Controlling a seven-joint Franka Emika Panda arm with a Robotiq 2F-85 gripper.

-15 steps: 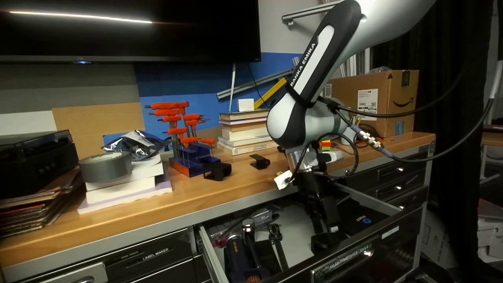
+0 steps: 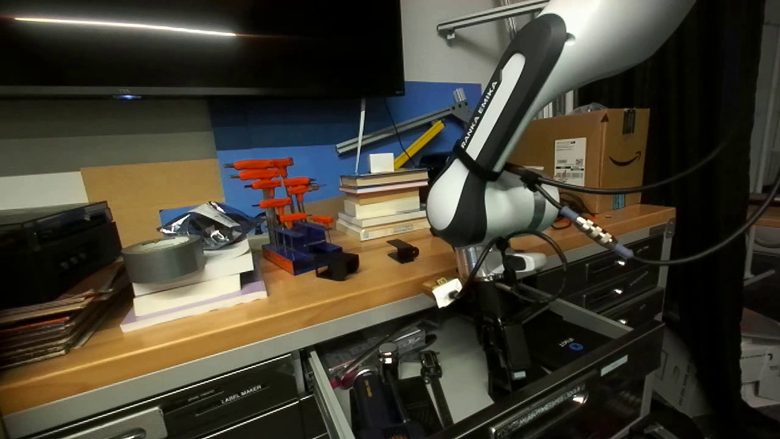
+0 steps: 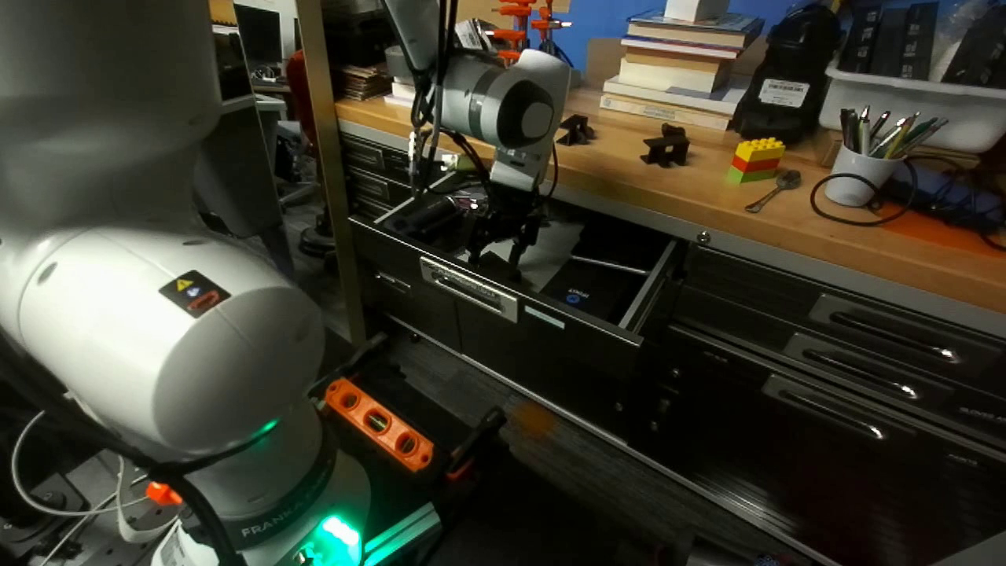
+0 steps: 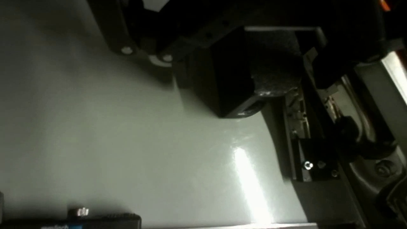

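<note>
My gripper (image 3: 497,259) points down into an open drawer (image 3: 575,354), just behind its front panel. In the wrist view a black block-like object (image 4: 276,72) stands between the open fingers, on the pale drawer floor (image 4: 152,133). Its upper part is hidden behind the gripper, and whether either finger touches it I cannot tell. Exterior view 1 shows the dark gripper (image 2: 508,366) close to the front panel, where it and the object blend together.
Left in the drawer lie a hammer (image 2: 389,356), a dark blue tool (image 2: 376,410) and a caliper-like tool (image 2: 432,369). On its other side is a flat black case (image 2: 567,340). The wooden worktop (image 2: 380,285) overhangs behind, with books (image 2: 384,205) on it.
My arm has lowered and shifted slightly right in exterior view 1, bringing the gripper down over the black object. The drawer and its contents have moved slightly outward.
</note>
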